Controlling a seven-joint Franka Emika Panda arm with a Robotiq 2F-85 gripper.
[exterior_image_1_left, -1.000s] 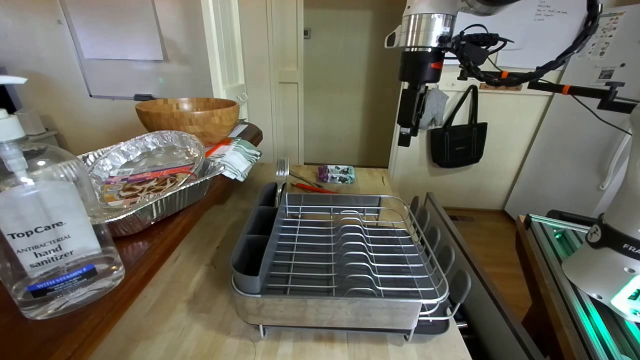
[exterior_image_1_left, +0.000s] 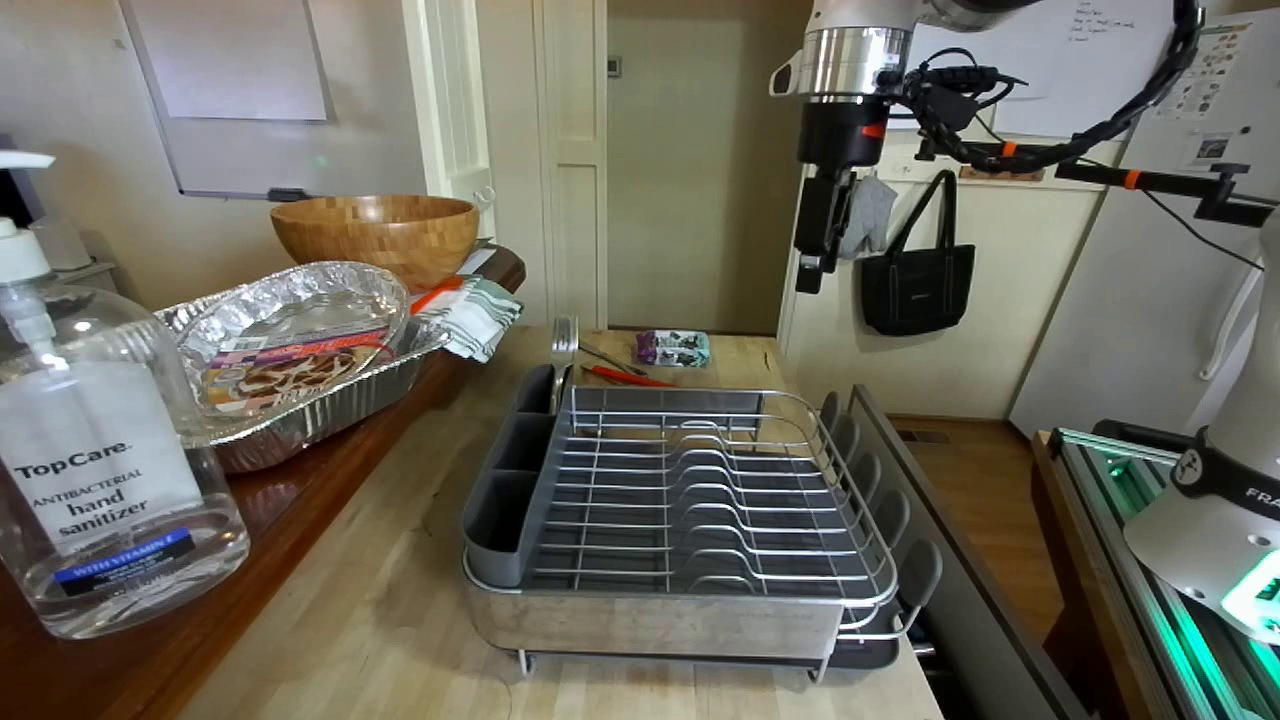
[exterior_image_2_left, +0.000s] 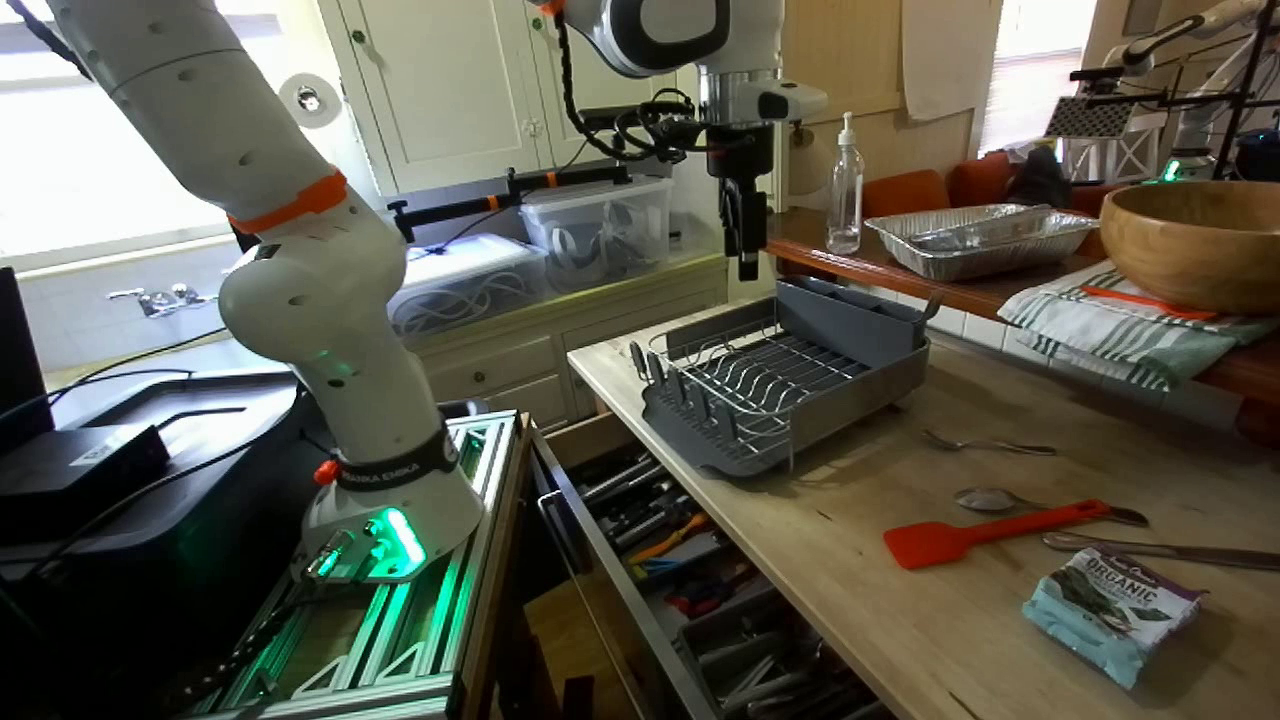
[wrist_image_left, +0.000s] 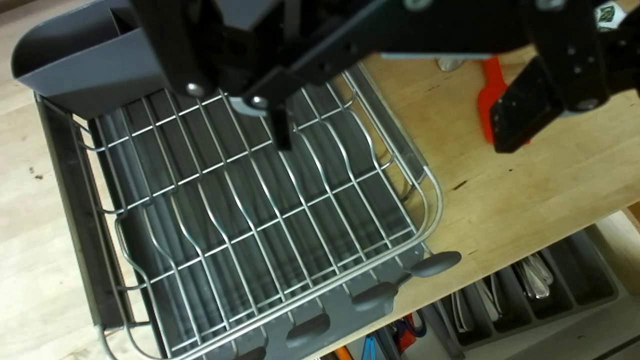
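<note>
High above the counter hangs my gripper, open, its two fingers wide apart and nothing between them. Below it stands a grey dish rack (exterior_image_1_left: 672, 624) with an empty wire grid and a dark cutlery holder (exterior_image_2_left: 846, 318) along one side. On the counter beyond the rack lie a red spatula (exterior_image_2_left: 948, 542), a spoon (exterior_image_2_left: 986, 499), a fork (exterior_image_2_left: 990, 446) and a knife (exterior_image_2_left: 1164, 551). A snack packet (exterior_image_2_left: 1110, 612) lies close to them. In the wrist view my fingers cover part of the rack and the spatula.
An open drawer (exterior_image_2_left: 648, 600) with utensils runs along the counter edge. The raised wooden ledge holds a sanitizer bottle (exterior_image_1_left: 114, 480), foil trays (exterior_image_1_left: 288, 408), a striped towel (exterior_image_1_left: 474, 314) and a wooden bowl (exterior_image_1_left: 378, 234). A fork and a spoon lie on the counter (exterior_image_2_left: 840, 588) between rack and spatula.
</note>
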